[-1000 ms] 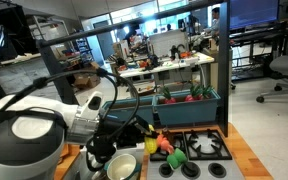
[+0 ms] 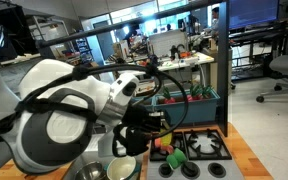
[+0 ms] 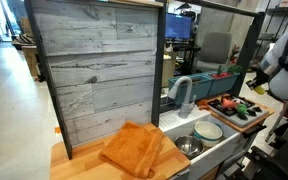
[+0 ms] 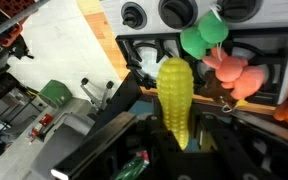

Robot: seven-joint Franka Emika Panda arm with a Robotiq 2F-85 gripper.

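A bumpy, elongated yellow object stands between the fingers of my gripper, which is shut on it. In exterior view 1 the yellow piece shows just beyond the dark gripper, above the left part of the stove. From exterior view 2 it appears as a small yellow spot at the far right, raised above the counter. Below it in the wrist view lie a green item and a pinkish-red item on the stove. The arm hides part of the stove in exterior view 1.
A blue bin with red and green items stands behind the stove. The sink holds a metal bowl, with a pale bowl beside it. An orange cloth lies on the wooden counter. A faucet rises behind the sink.
The arm has risen and shifted right in exterior view 1, covering more of the bin. The yellow object has moved slightly up with the gripper. The green item stays put.
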